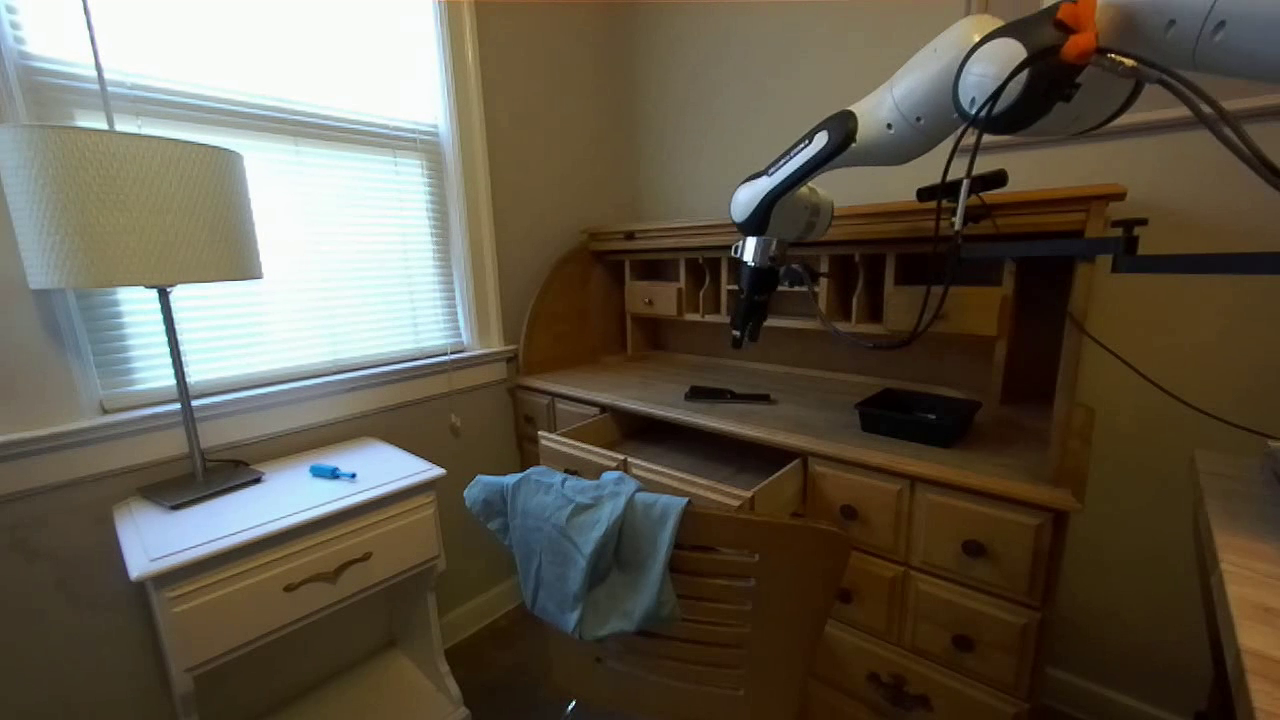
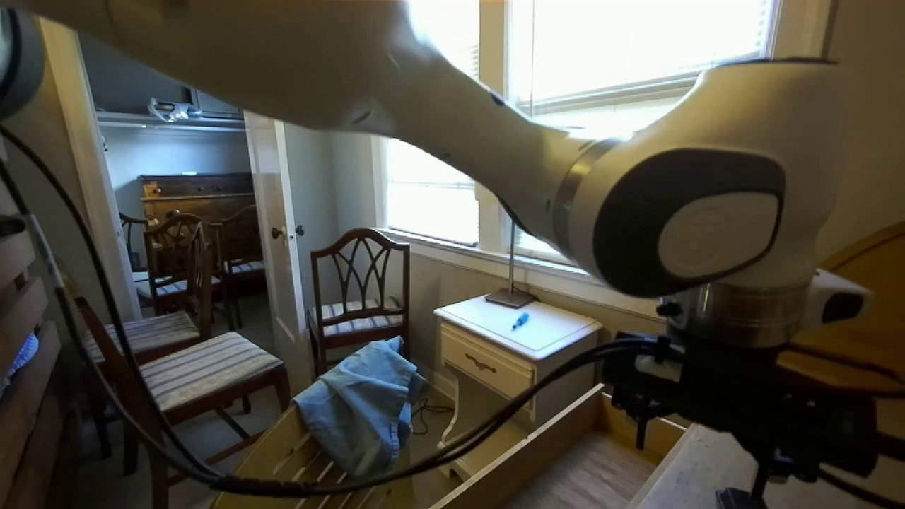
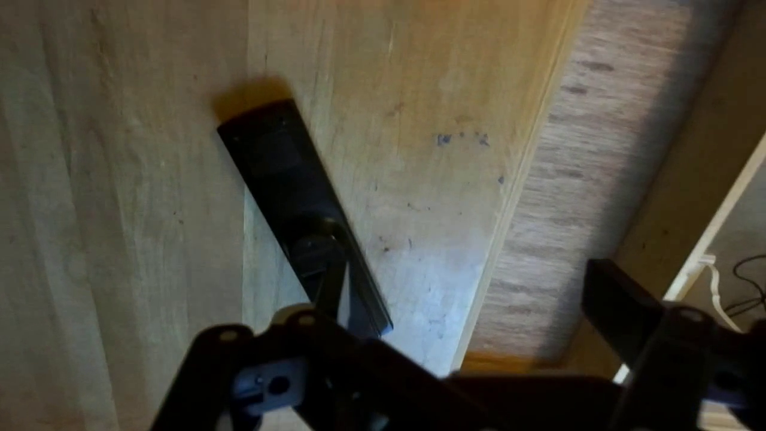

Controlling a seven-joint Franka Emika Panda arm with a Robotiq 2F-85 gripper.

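A long black object, like a remote control, lies flat on the wooden desktop. In exterior view 1 the same black remote rests near the desk's front edge, behind the pulled-out drawer. My gripper hangs above it in the air, pointing down and apart from it. The wrist view shows the gripper open, its fingers wide apart with nothing held; one finger covers part of the remote's lower end in that view. The empty-looking open drawer shows at the right there.
A black tray stands on the desk's right side. In front is a chair with a blue cloth over its back. A blue tool lies on the white nightstand under the lamp. Cubbyholes back the desktop.
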